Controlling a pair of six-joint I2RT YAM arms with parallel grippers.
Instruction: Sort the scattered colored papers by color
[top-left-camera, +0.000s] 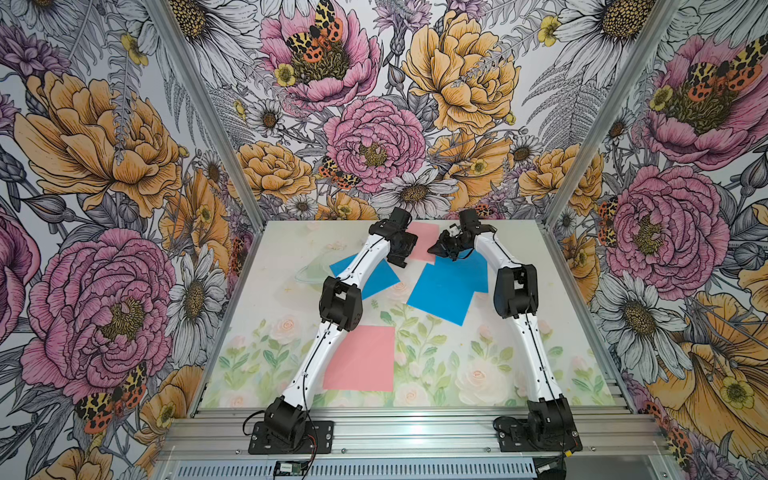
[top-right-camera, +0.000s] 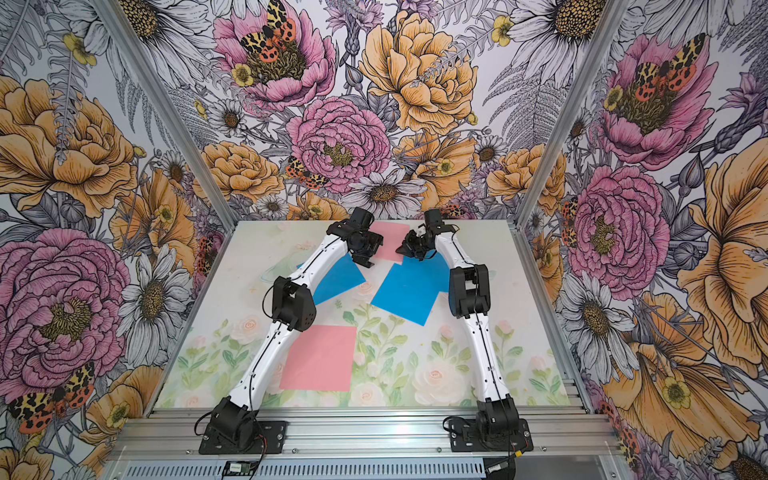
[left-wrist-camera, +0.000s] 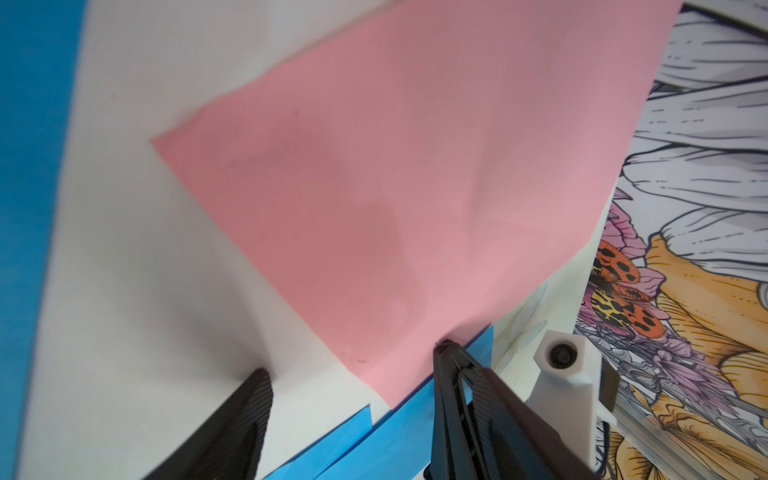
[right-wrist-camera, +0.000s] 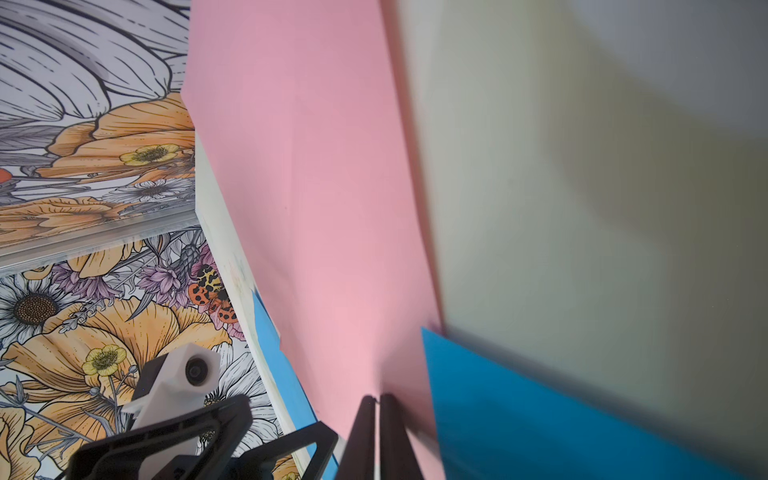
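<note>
At the back of the table lies a pink paper (top-left-camera: 424, 232), partly covered by the grippers. In the left wrist view my left gripper is open, its fingers (left-wrist-camera: 240, 432) apart near a corner of the pink paper (left-wrist-camera: 376, 200), nothing held. Opposite it, my right gripper has its fingertips almost together at the pink paper's lower end; whether paper is pinched there cannot be told. A blue paper (top-left-camera: 444, 292) overlaps another blue paper (top-left-camera: 480, 276) under the right arm. The left blue paper (top-left-camera: 376, 276) is partly under the left arm. Nearest the front is another pink paper (top-left-camera: 364, 360).
The table (top-left-camera: 448, 372) has bare room at the front middle and along both sides. Both grippers are close together at the back. The back wall (top-left-camera: 352, 172) stands just behind the rear pink paper.
</note>
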